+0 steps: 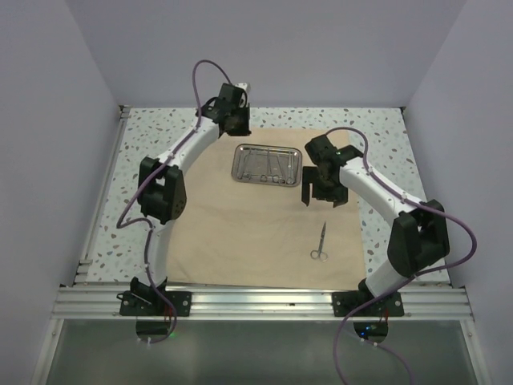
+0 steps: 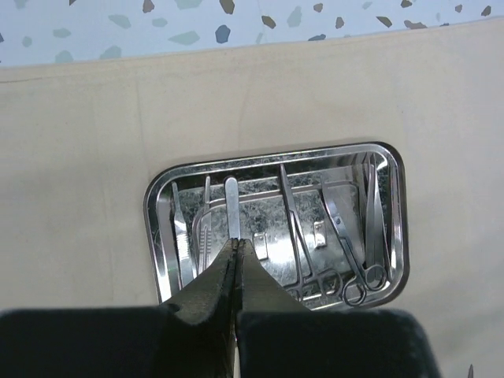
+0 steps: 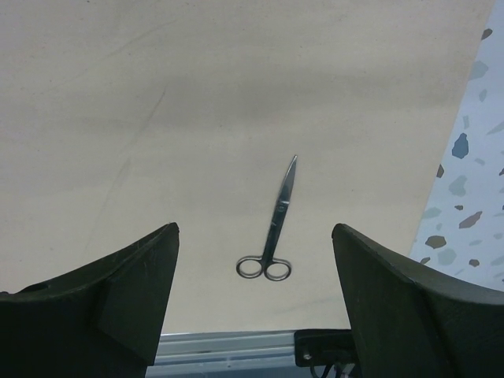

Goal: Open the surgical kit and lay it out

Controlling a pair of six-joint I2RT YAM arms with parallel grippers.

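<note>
A steel tray (image 2: 276, 154) with several instruments lies on the cloth, seen whole in the left wrist view. A scalpel handle (image 2: 182, 240), a slim flat-ended tool (image 2: 232, 206), a clamp (image 2: 294, 224) and scissors (image 2: 343, 236) rest inside it. My left gripper is shut with nothing between its fingertips, raised behind the tray's back left corner in the top view. Its tips overlap the instruments only in the wrist view. My right gripper stands wide open and empty over the cloth. Loose scissors (image 3: 276, 224) lie flat on the cloth there, blades pointing away.
The beige cloth (image 1: 232, 233) is bare in its middle and front left. Speckled tabletop (image 1: 124, 184) borders it. A metal rail (image 1: 256, 297) runs along the front edge. The right arm hangs beside the tray's right end.
</note>
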